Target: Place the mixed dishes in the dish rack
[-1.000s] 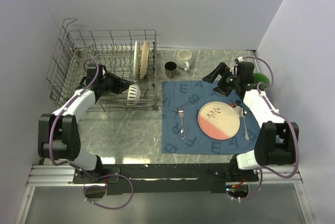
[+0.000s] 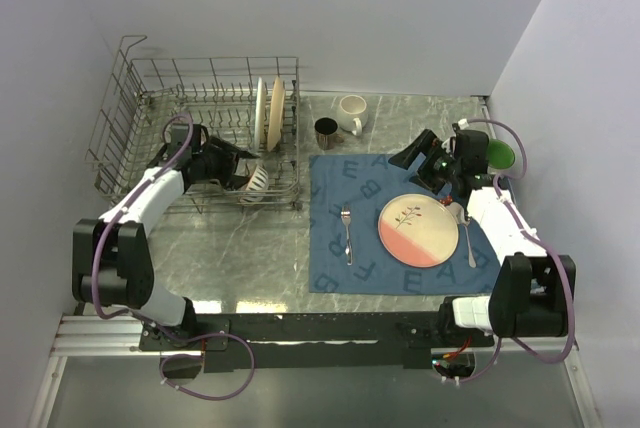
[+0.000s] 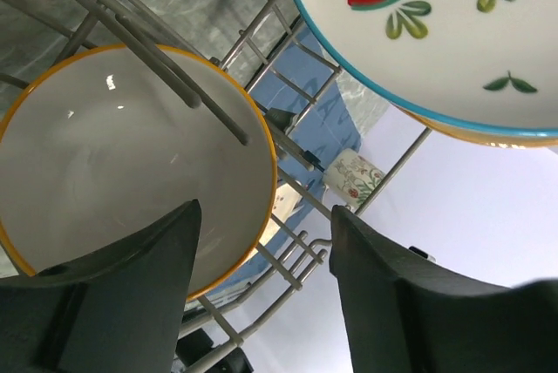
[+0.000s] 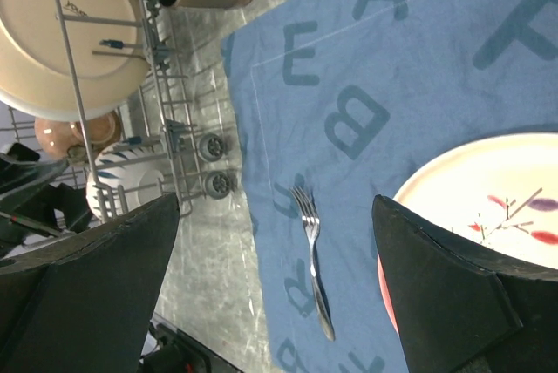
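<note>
A patterned bowl (image 2: 257, 183) sits tilted at the rack's front right corner; its pale inside and orange rim (image 3: 268, 172) show in the left wrist view. My left gripper (image 2: 249, 170) is at the bowl with its fingers (image 3: 144, 260) apart, and no grip on the bowl shows. Two plates stand upright in the dish rack (image 2: 215, 60): a white one (image 2: 260, 113) with a watermelon pattern and a beige one (image 2: 276, 113). Above the blue mat, my right gripper (image 2: 420, 168) stands open and empty. Beneath it lie a pink-and-cream plate (image 2: 419, 231), a fork (image 2: 347, 233) and a spoon (image 2: 469, 238).
Behind the mat (image 2: 335, 276) stand a dark metal mug (image 2: 326, 130) and a white mug (image 2: 352, 112). A green dish (image 2: 501, 154) is partly hidden by the right arm. Much of the rack's left side holds no dishes. Walls close in both sides.
My left gripper's fingers have spread apart around the bowl's near side, and the bowl has tilted slightly. The right arm has shifted only a little.
</note>
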